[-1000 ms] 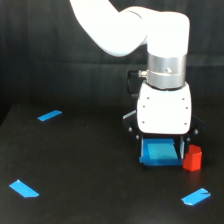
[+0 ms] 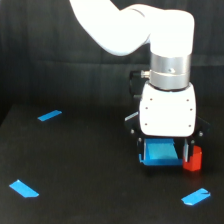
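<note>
The white arm's gripper (image 2: 165, 135) hangs low at the right, over a blue square object (image 2: 159, 157), a tray or box partly hidden by the gripper body. A red block (image 2: 193, 160) sits just right of it, beside the gripper. Whether the fingers are apart or closed on something is hard to tell.
Short blue strips lie flat on the dark table: one at the back left (image 2: 49, 115), one at the front left (image 2: 24, 189) and one at the front right (image 2: 197, 196). The middle and left of the table are otherwise clear.
The gripper has shifted very slightly to the right. The objects on the table look unmoved.
</note>
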